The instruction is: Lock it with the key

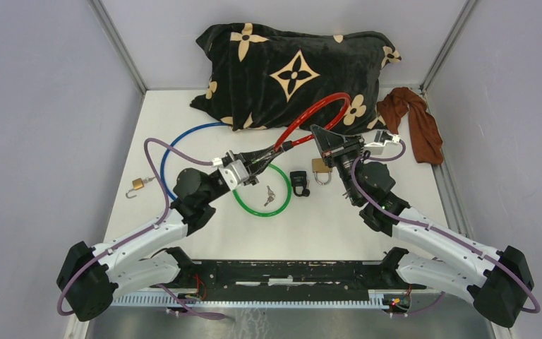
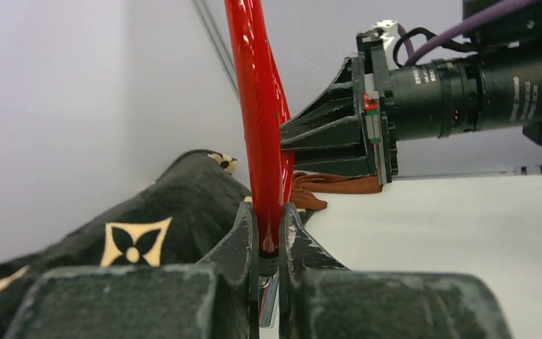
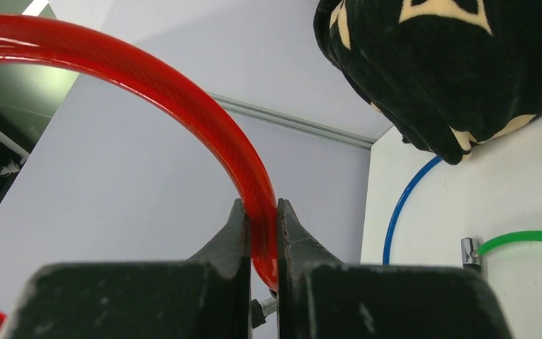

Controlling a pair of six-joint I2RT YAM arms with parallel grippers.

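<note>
A red loop cable lock (image 1: 342,99) is held in the air between both arms. My left gripper (image 1: 274,150) is shut on it; in the left wrist view the fingertips (image 2: 244,224) close round the tube near its metal end. My right gripper (image 1: 317,133) is also shut on the red tube, seen in the right wrist view between the fingers. On the table lie a small bunch of keys (image 1: 270,196), a green ring lock (image 1: 285,203), a blue cable lock (image 1: 163,164), brass padlocks (image 1: 138,183) (image 1: 321,165) and a black padlock (image 1: 298,180).
A dark patterned pillow (image 1: 289,56) spans the back of the table, with a brown cloth (image 1: 423,131) at the back right. Walls enclose the sides and back. The front strip of the white table (image 1: 310,233) is clear.
</note>
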